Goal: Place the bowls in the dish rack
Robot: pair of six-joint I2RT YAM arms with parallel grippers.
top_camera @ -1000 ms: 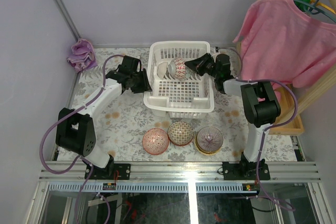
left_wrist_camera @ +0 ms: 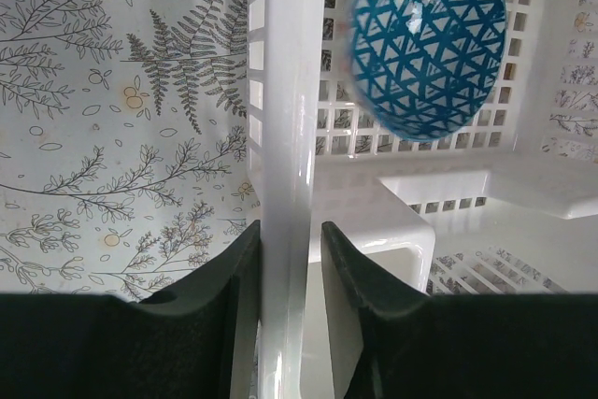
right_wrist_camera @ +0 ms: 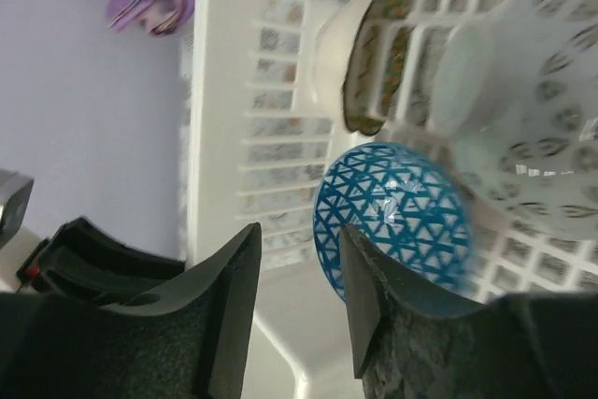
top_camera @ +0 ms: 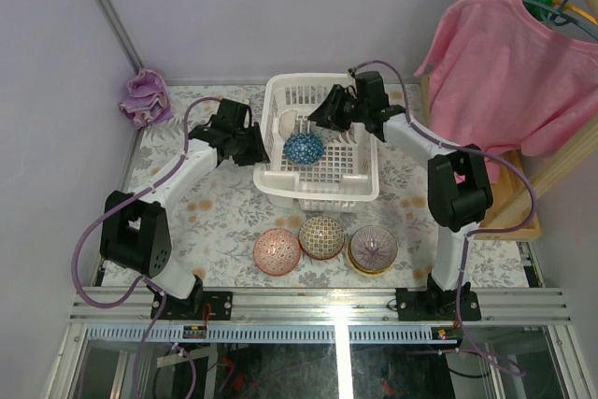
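Observation:
A blue-patterned bowl point(top_camera: 304, 148) lies in the white dish rack point(top_camera: 360, 189), its round patterned face up. A pale bowl point(right_wrist_camera: 523, 91) sits beside it in the right wrist view, blurred. My left gripper straddles the rack's left rim, fingers apart. My right gripper hangs part open over the rack, just above the blue bowl, with nothing visibly held. In front of the rack stand a red-patterned bowl point(top_camera: 277, 251), a checked bowl point(top_camera: 320, 236) and a clear purplish bowl point(top_camera: 372, 249) on a yellow one.
A purple cloth point(top_camera: 146, 100) lies at the back left. A wooden stand with a pink shirt point(top_camera: 505, 72) fills the right side. The patterned mat point(top_camera: 196, 240) is clear at the front left.
The bowl in the rack has tipped from its side to show its blue face. My right gripper has come away from it and shifted slightly left. The left arm is unchanged.

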